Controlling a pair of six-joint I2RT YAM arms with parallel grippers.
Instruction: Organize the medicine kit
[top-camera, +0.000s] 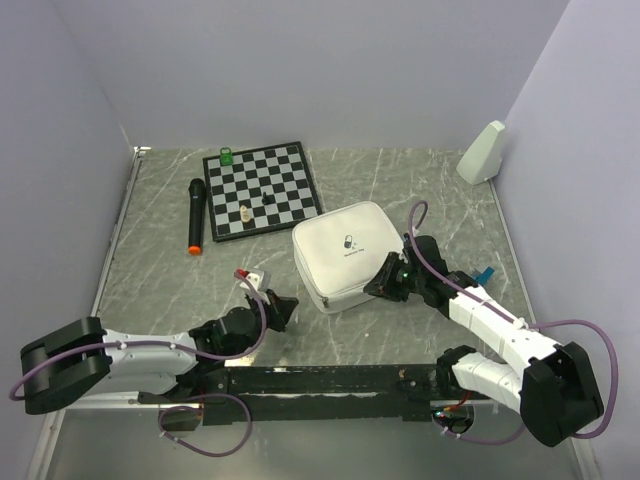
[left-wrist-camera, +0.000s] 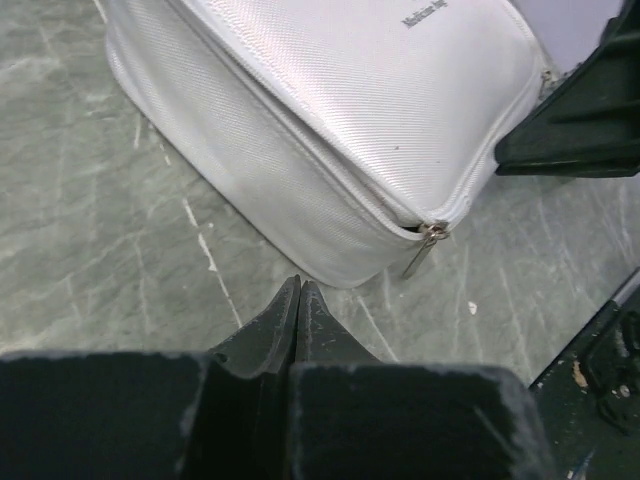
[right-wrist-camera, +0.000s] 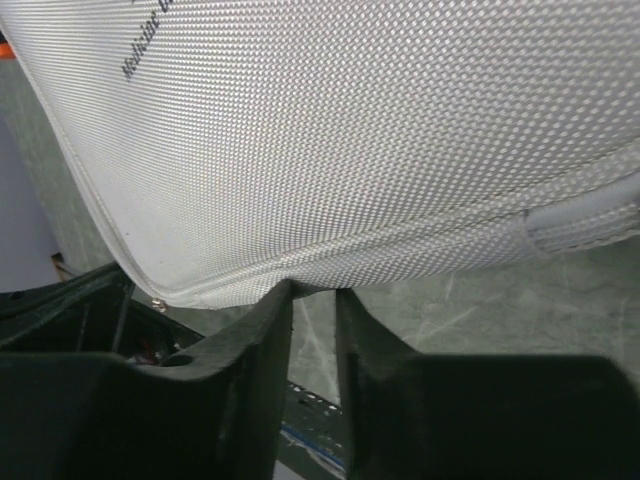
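Note:
The white zippered medicine kit (top-camera: 345, 255) lies closed on the marble table, its zipper pull (left-wrist-camera: 430, 235) at the near left corner. My left gripper (top-camera: 290, 305) is shut, apart from the kit, left of that corner, with nothing visible between its fingers. My right gripper (top-camera: 385, 275) is at the kit's front right edge, its fingertips (right-wrist-camera: 280, 300) slightly parted and against the fabric along that edge; whether they pinch any of it is unclear.
A checkerboard (top-camera: 280, 210) with small pieces and a black microphone (top-camera: 196, 212) are at the back left. A white device (top-camera: 480, 155) stands at the back right, a blue object (top-camera: 484, 275) on the right. The left front table is clear.

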